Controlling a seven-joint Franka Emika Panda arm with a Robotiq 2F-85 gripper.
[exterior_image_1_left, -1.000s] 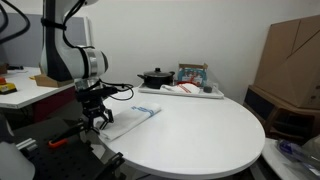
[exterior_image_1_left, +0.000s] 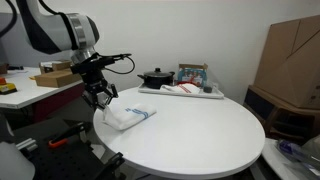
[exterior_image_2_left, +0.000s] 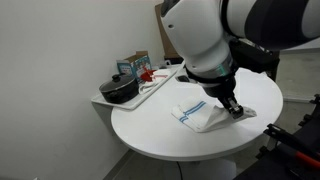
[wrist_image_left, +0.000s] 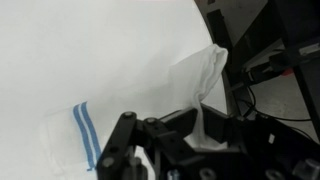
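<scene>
A white cloth with blue stripes (exterior_image_1_left: 130, 115) lies on the round white table near its left edge. Its near corner rises off the surface into my gripper (exterior_image_1_left: 103, 101), which is shut on it. From the other side, the cloth (exterior_image_2_left: 203, 116) runs flat on the left and lifts toward the gripper (exterior_image_2_left: 237, 112) at the table's edge. In the wrist view a pinched fold of the cloth (wrist_image_left: 203, 82) stands up at the fingers, while the striped part (wrist_image_left: 78, 138) stays flat at lower left.
At the back, a black pot (exterior_image_1_left: 157, 77), a red-and-white towel (exterior_image_1_left: 182, 89) and a colourful box (exterior_image_1_left: 192, 73) stand on a white tray. The table's middle and right (exterior_image_1_left: 210, 125) are clear. Cardboard boxes (exterior_image_1_left: 290, 65) stand beyond it.
A second ago my gripper was lower, at the table's left edge. It has risen and moved slightly right, and the cloth's near corner has come up with it.
</scene>
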